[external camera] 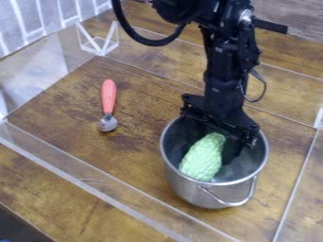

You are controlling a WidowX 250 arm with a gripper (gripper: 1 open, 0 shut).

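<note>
A steel pot (240, 191) with a wire handle stands on the wooden table at the lower right, a pale green textured vegetable-like object (203, 157) lying inside it. The black robot gripper (217, 134) reaches down into the back of the pot, at the upper end of the green object. Its fingertips are dark against the pot's interior, so whether they are open or shut on the object is unclear.
A scoop with a pink handle (109, 98) lies on the table (63, 132) left of the pot. A small white wire frame (98, 40) stands at the back left. Clear plastic edges border the table, and the left middle is mostly free.
</note>
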